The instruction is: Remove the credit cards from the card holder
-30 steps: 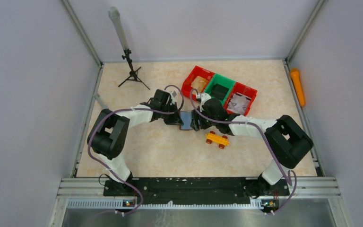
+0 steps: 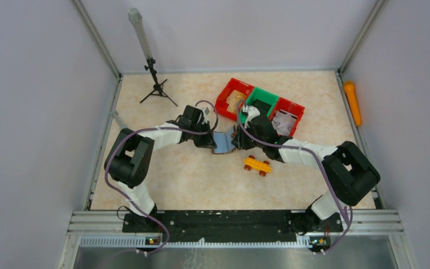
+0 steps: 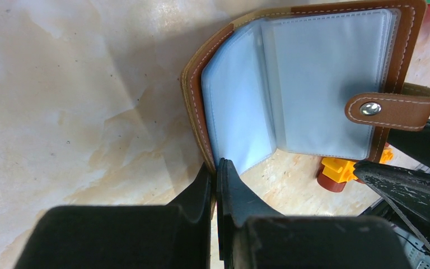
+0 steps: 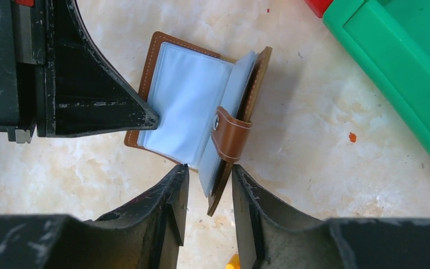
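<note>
The brown card holder lies spread open between my two grippers, pale blue clear sleeves facing up. My left gripper is shut on its brown left edge. The right-hand cover, with its brown snap strap, tilts up from the table in the right wrist view. That cover's edge stands between the parted fingers of my right gripper, with gaps on both sides. One black finger of the left gripper reaches onto the left cover. No separate card can be made out in the sleeves.
A yellow toy car with dark red wheels sits just in front of the right gripper. Behind are a red bin, a green bin and another red bin. The table's front left is clear.
My right gripper has moved a little to the right and back, and more of the holder's blue inside shows. The left arm looks still.
</note>
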